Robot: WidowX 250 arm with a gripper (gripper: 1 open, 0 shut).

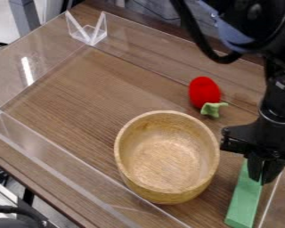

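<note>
My black gripper (258, 167) is low at the right, over the upper end of a flat green bar (244, 203), its fingers down at that end and shut on it. The bar lies on the wooden table just right of a round light wooden bowl (166, 156), which looks empty. A red object with a green stem (206, 95) lies behind the gripper, above the bowl.
The wooden table (85, 98) has clear room left of and behind the bowl. A small clear plastic piece (88, 28) stands at the back left. The table's front-left edge runs along the lower left, with cables beyond.
</note>
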